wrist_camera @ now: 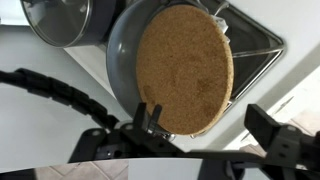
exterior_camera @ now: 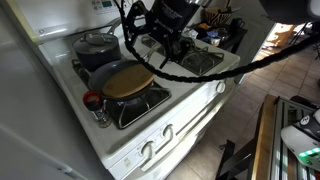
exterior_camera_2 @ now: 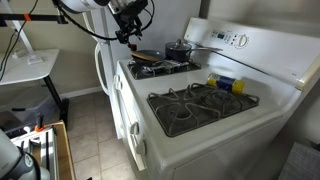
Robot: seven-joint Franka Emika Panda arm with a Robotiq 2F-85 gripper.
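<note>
A round brown cork-like disc (wrist_camera: 184, 70) lies tilted over a dark frying pan (wrist_camera: 123, 62) on the stove. In exterior view 1 the same disc (exterior_camera: 129, 80) covers most of the pan. My gripper stands open above the disc's edge, its fingers apart and holding nothing. From the side, the gripper (exterior_camera_2: 130, 28) hangs above the pan area, clear of the disc. Whether the disc rests fully on the pan's rim cannot be told.
A lidded pot (exterior_camera: 96, 44) stands behind the pan. A red-capped jar (exterior_camera: 93, 101) sits at the stove's front left. A yellow-and-blue item (exterior_camera_2: 226, 83) lies near the far burners. The front right burner grate is bare.
</note>
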